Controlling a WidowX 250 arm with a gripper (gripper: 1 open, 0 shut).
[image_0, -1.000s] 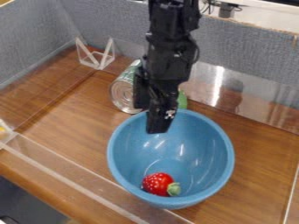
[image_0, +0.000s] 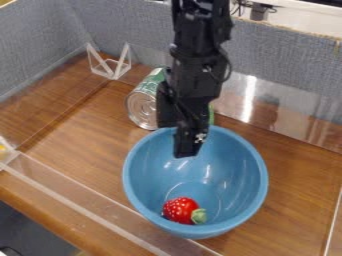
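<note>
My black gripper (image_0: 187, 125) hangs in the upper middle of the camera view, open, over the back rim of a blue bowl (image_0: 238, 185). A red strawberry (image_0: 179, 210) with a green top lies in the front of the bowl. Behind the gripper, on the left, a silver can (image_0: 142, 105) is partly hidden, and something green shows behind the gripper too.
A white wire rack (image_0: 110, 62) stands at the back left. The wooden table (image_0: 67, 130) is clear left and right of the bowl. Grey walls (image_0: 281, 90) border the back and left.
The gripper has shifted slightly over the last second, downward and a little right. The bowl, strawberry and can look unmoved.
</note>
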